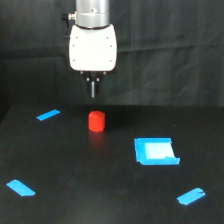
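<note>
A small red block (96, 121) stands on the black tabletop near the middle. Above it hangs my white arm, with the gripper (93, 93) pointing down at its lower end. A gap separates the fingertips from the block's top in the picture. The fingers look like a thin dark strip, too small to show whether they are apart or together. No object can be made out at the gripper's tip.
A blue-edged piece with a pale middle (158, 151) lies right of the block. Blue strips lie at the back left (48, 115), front left (21, 188) and front right (191, 196). Dark cloth hangs behind; the table around the block is clear.
</note>
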